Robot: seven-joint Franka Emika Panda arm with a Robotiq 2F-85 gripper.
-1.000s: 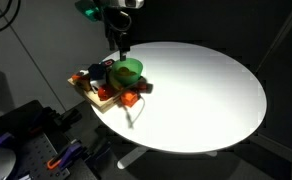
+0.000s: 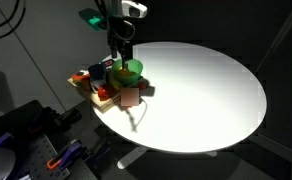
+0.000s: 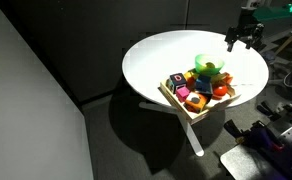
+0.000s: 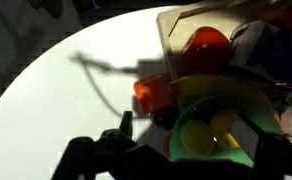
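My gripper (image 2: 122,50) hangs open above the back edge of the green bowl (image 2: 134,68), with nothing visible between its fingers. In the wrist view the bowl (image 4: 176,118) lies partly under the dark fingers and holds yellow, round pieces (image 4: 197,138). A red-orange block (image 4: 154,93) rests on the white table just outside the bowl. The same block (image 2: 129,97) looks pale pink in exterior view 1. From the other side, the gripper (image 3: 240,44) is seen apart from the bowl (image 3: 200,64), over the table's far side.
Beside the bowl, a wooden tray (image 3: 172,98) full of colourful toy pieces stands at the table's edge. A red piece (image 4: 207,48) lies in it. Most of the round white table (image 2: 201,95) is bare.
The arm's upper part has shifted slightly to the right, while the fingers stay near the bowl. The block beside the bowl, orange before, now looks paler and larger.
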